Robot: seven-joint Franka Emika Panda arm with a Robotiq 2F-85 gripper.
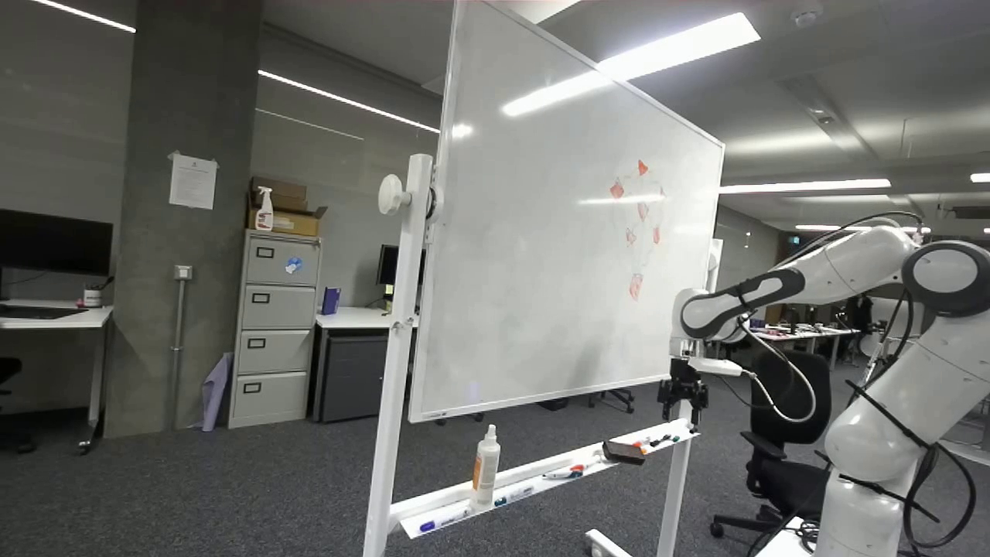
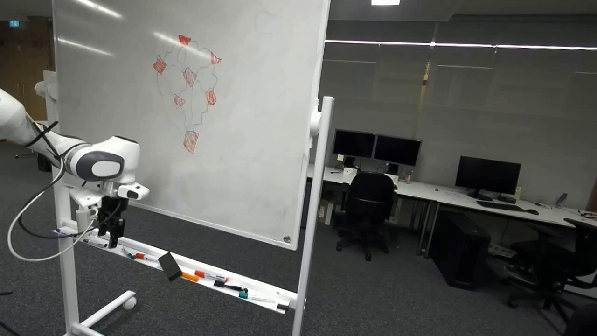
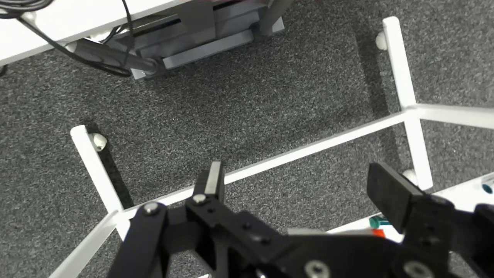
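Observation:
My gripper (image 1: pixel 682 418) points down near the right end of the whiteboard's tray (image 1: pixel 538 481) in the first exterior view. The wrist view shows its two fingers spread wide, only floor and stand between them; the gripper is open. A dark eraser (image 1: pixel 623 452) lies on the tray, also seen as a black block (image 2: pixel 170 266) in the second exterior view. Markers rest along the tray, among them a red marker (image 2: pixel 211 276) and an orange one (image 2: pixel 190 276). A green marker end (image 3: pixel 378 221) shows beside one finger in the wrist view.
The whiteboard (image 2: pixel 246 123) bears red-shaded shapes joined by thin lines, and rises close beside my arm. A spray bottle (image 1: pixel 485 469) stands on the tray's other half. Behind the arm is a black office chair (image 1: pixel 789 418).

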